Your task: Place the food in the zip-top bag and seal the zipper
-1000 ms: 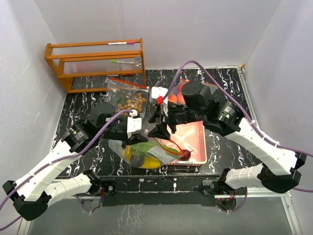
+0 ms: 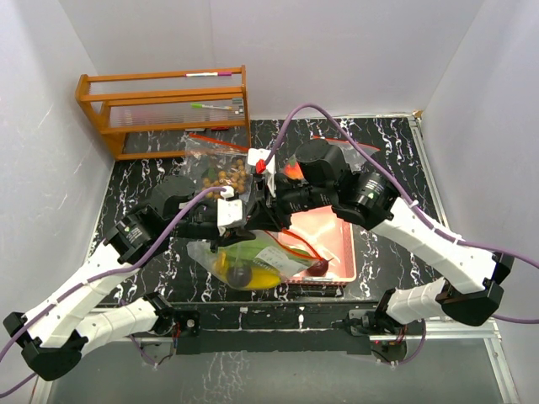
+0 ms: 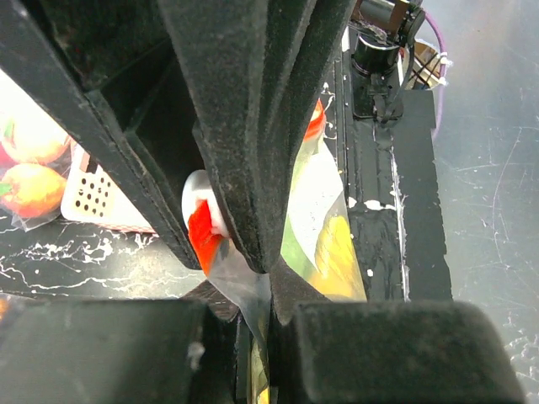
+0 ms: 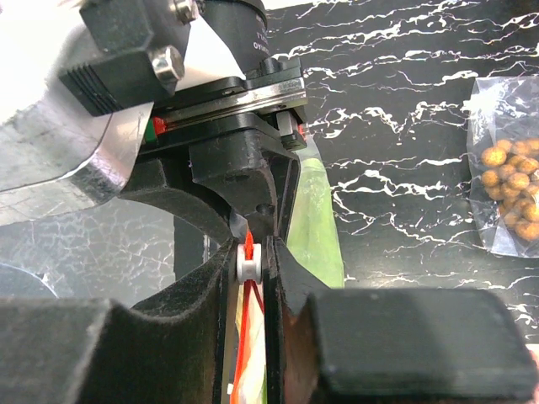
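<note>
The zip top bag (image 2: 253, 263) with yellow and green produce and a dark round item lies below both grippers. My left gripper (image 2: 237, 227) is shut at the bag's top edge, where clear plastic shows at its fingers in the left wrist view. Right beside it, my right gripper is shut on the red zipper, with a small white slider between its fingertips. The red zipper line runs down from there in the right wrist view, and toward the lower right in the top view.
A pink basket (image 2: 333, 236) with a dark red item is at the right. Behind are a bag of small round snacks (image 4: 514, 181), bagged red-orange fruit (image 3: 34, 189) and a wooden rack (image 2: 118, 151). Dark counter is clear at the far right.
My right gripper has moved left along the bag's top, closer to my left gripper. The left arm has hardly moved.
</note>
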